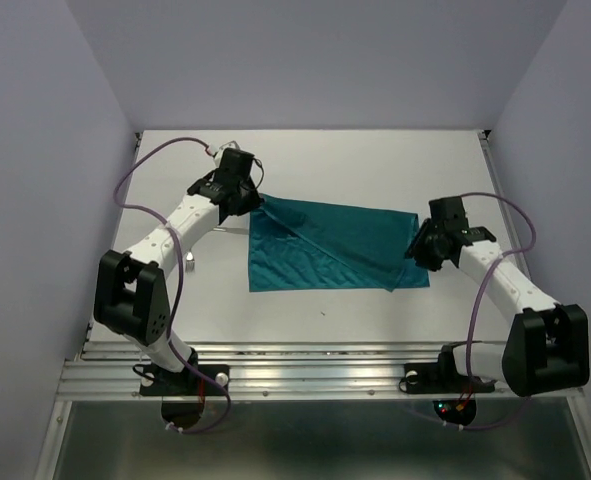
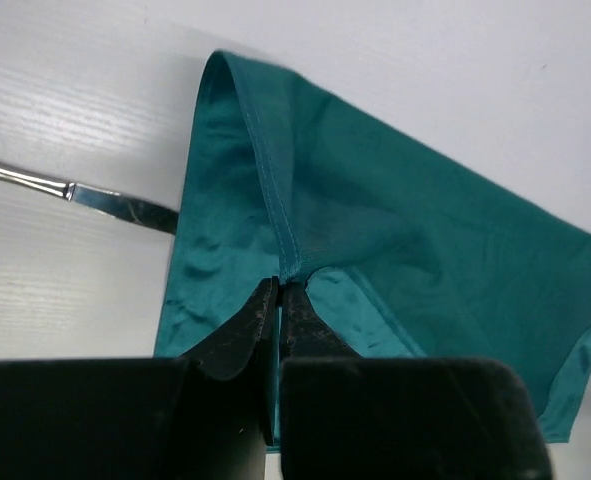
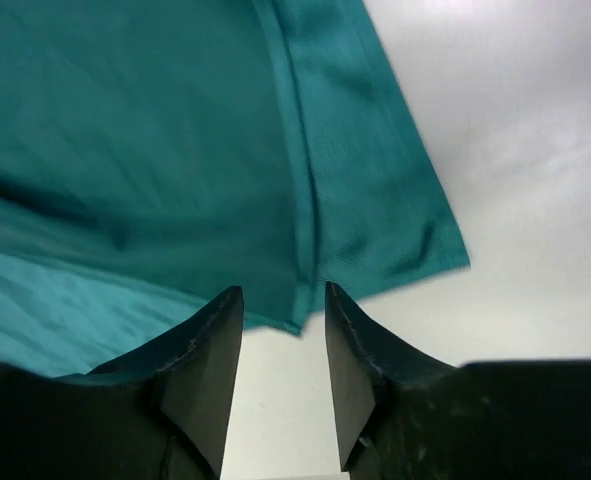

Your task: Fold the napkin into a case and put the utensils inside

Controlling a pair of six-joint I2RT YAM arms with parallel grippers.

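The teal napkin (image 1: 340,235) lies partly folded on the white table, its top layer drawn diagonally over the lower one. My left gripper is shut on the edge of that top layer, near the napkin's left side, and holds it raised. At the napkin's right end my right gripper is open, nothing held between its fingers. The flap's loose corner (image 3: 291,322) shows between and beyond those fingers. A metal knife (image 2: 120,204) lies left of the napkin, its blade tip reaching the napkin's left edge.
Another small metal piece (image 1: 189,262) shows beside the left arm; the arm may hide more of it. Behind and in front of the napkin the table (image 1: 345,165) is clear. Grey walls stand at the sides and back.
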